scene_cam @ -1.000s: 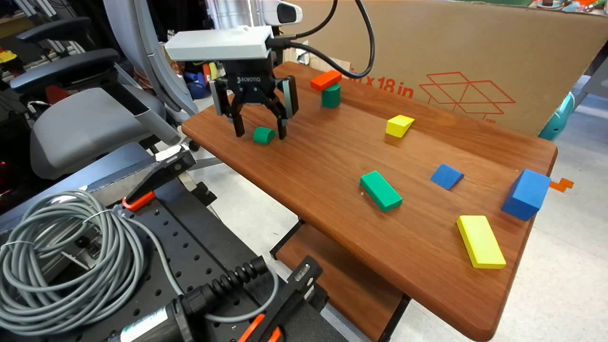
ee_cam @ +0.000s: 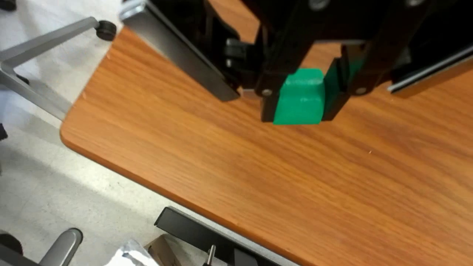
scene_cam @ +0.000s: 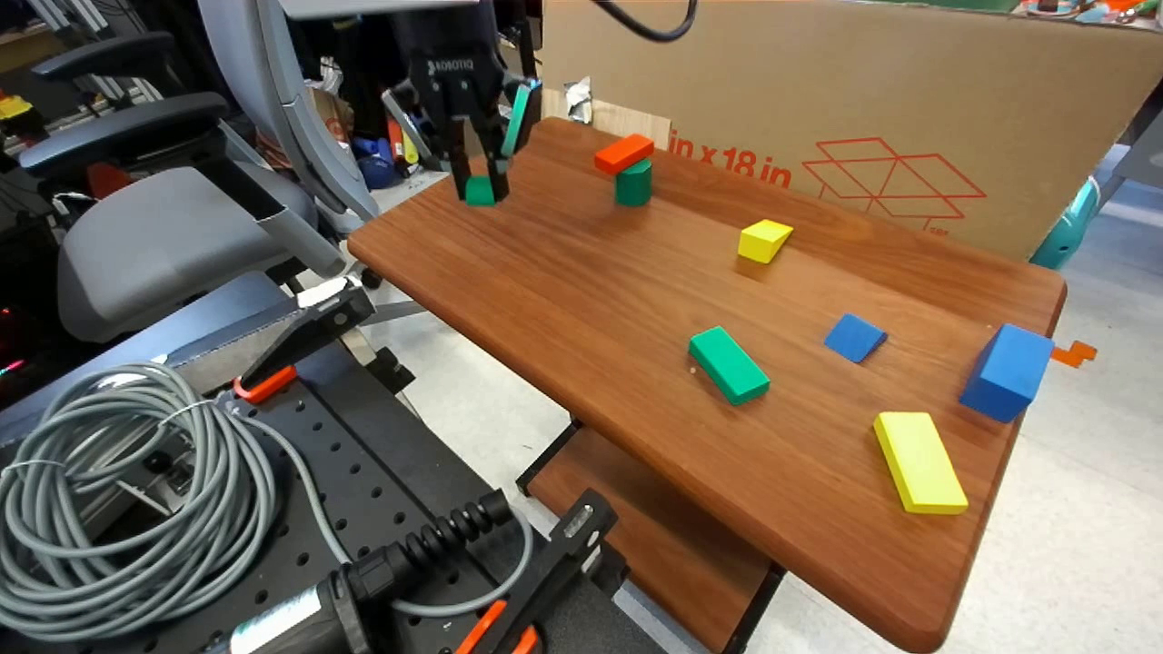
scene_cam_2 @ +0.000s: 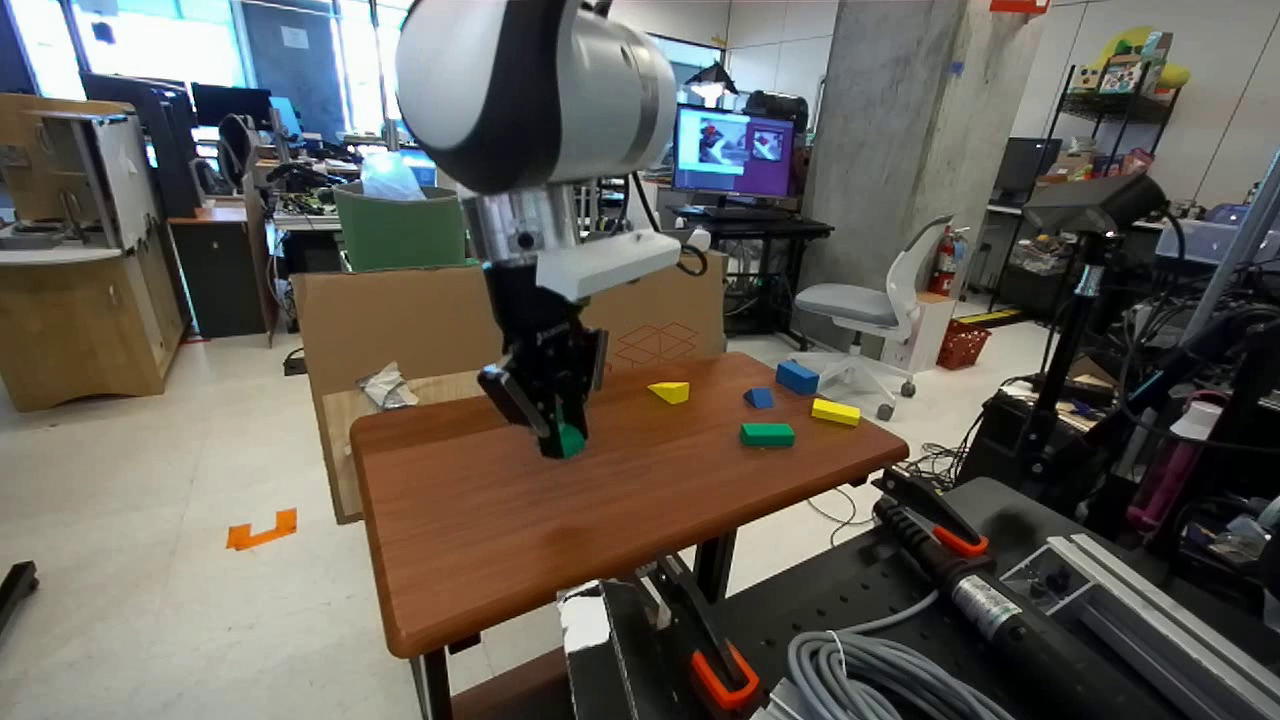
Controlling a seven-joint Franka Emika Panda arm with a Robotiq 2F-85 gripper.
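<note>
My gripper (scene_cam: 476,194) is shut on a small green block (ee_cam: 301,99), whose rounded upper side shows between the fingers in the wrist view. In exterior view 1 the held block (scene_cam: 480,191) is raised over the far left part of the wooden table (scene_cam: 567,283). Exterior view 2 has the same block (scene_cam_2: 572,440) partly hidden by a finger. To the gripper's right, an orange block (scene_cam: 624,153) rests on top of an upright green block (scene_cam: 633,184).
Across the table lie a yellow wedge (scene_cam: 764,241), a green rectangular block (scene_cam: 730,365), a blue wedge (scene_cam: 856,338), a large blue block (scene_cam: 1006,371) and a yellow block (scene_cam: 919,462). A cardboard sheet (scene_cam: 872,120) stands along the back. The table's middle is mostly bare.
A second ago the gripper stood open around the small green block on the table. Now its fingers are closed on that block, which has been lifted. The other blocks have not moved.
</note>
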